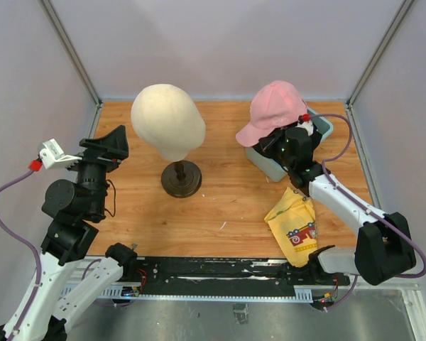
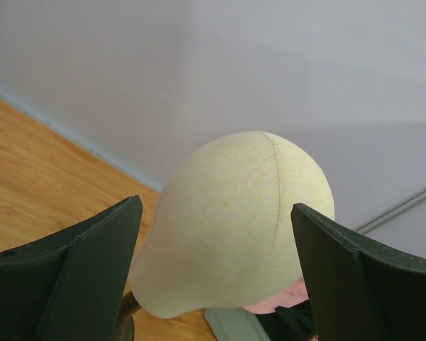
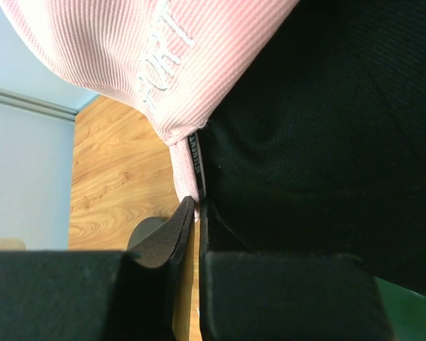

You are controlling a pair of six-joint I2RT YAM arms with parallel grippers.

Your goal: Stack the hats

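Observation:
A pink cap with its brim toward the front left sits over a dark hat in a pale green container at the back right. My right gripper is shut at the pink cap's lower edge, where a thin pink rim with a dark label strip runs down to its fingertips. A cream mannequin head stands bare on a dark round base at the back left. To its left, my left gripper stands open, nothing between its fingers; the head shows beyond them.
A yellow cloth bag with a printed truck lies in front of the container. Walls enclose the wooden table at the back and sides. Its middle, between stand and bag, is clear.

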